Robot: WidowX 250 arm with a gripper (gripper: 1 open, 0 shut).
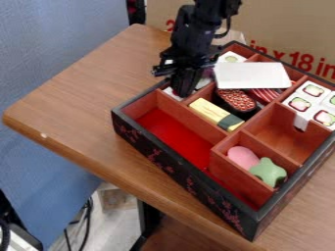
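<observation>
My gripper (183, 78) is black and reaches down into the upper-left compartment of a dark bento box (236, 222) with red dividers, beside a small white piece (171, 92). Its fingers are too dark and small to tell open from shut. The box also holds a white card (252, 75), dark red oval pieces (236, 101), a yellow block (214, 114), white pieces with green marks (309, 99), a pink piece (242, 156) and a green piece (268, 172). The lower-left compartment is empty red.
The wooden table (81, 97) is clear left of the box. A cardboard box (292, 29) stands behind. Blue fabric lies beyond the table's left edge.
</observation>
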